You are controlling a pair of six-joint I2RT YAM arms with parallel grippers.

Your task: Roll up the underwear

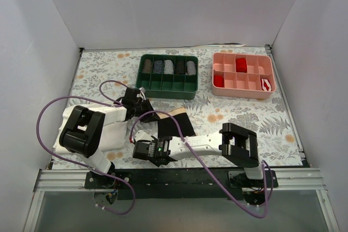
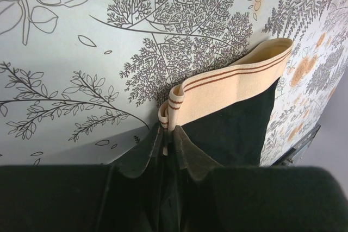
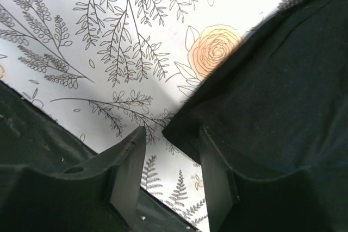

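Black underwear [image 1: 175, 125] with a cream, brown-striped waistband [image 2: 236, 82] lies flat near the middle of the table, waistband toward the back. My left gripper is shut on the waistband's left corner, which is pinched up between its fingertips. Seen in the right wrist view, my right gripper is partly open at a near corner of the underwear [image 3: 277, 91]. That corner's tip pokes between the fingers, and the right finger [image 3: 209, 148] overlaps the cloth. The top view has the right arm covering the underwear's near end.
A green divided box [image 1: 167, 95] with several rolled items stands behind the underwear. A pink divided box [image 1: 242, 92] with red items is at the back right. White cloth [image 1: 117, 134] lies at the left. The table's right side is clear.
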